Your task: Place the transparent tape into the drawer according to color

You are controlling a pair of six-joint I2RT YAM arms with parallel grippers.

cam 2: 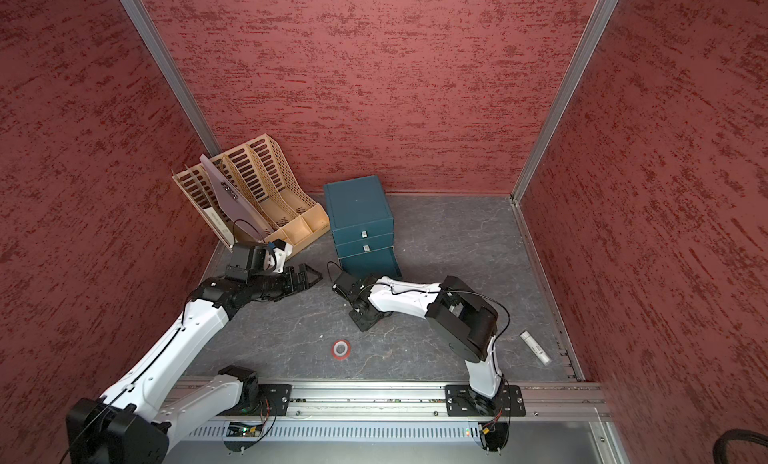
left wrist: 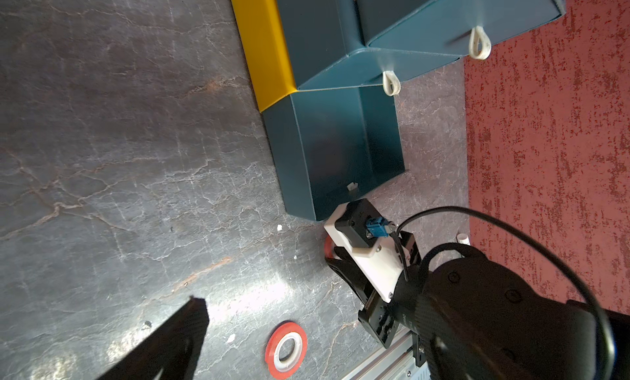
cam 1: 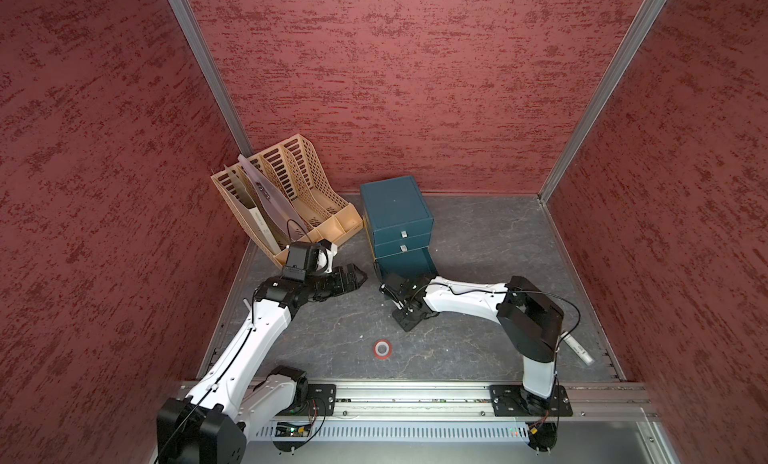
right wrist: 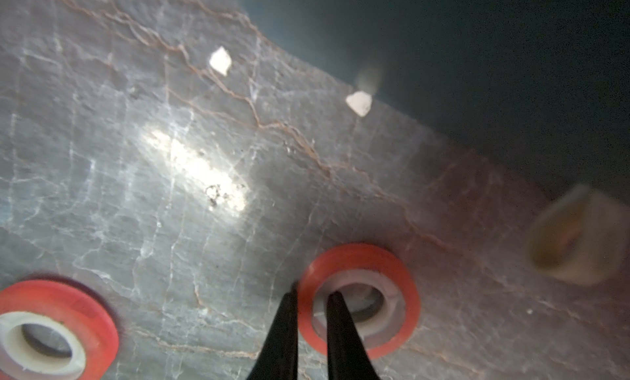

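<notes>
Two red tape rolls with pale cores lie flat on the table. The nearer roll (cam 1: 382, 349) is alone at the front; it also shows at the lower left of the right wrist view. The other roll (right wrist: 407, 301) is at my right gripper, whose narrowly open fingers straddle its left rim, one outside the ring and one over its hole. Whether they press on it I cannot tell. Just behind is the pulled-out, empty-looking bottom drawer (left wrist: 285, 157) of the teal cabinet (cam 1: 396, 203). My left gripper (cam 1: 357, 278) stands open and empty, left of the drawer.
A wooden file rack (cam 1: 308, 175) with folders stands at the back left, behind my left arm. The cabinet's two upper drawers are shut. A white stick-like object (cam 2: 535, 348) lies at the far right. Table between left gripper and near roll is clear.
</notes>
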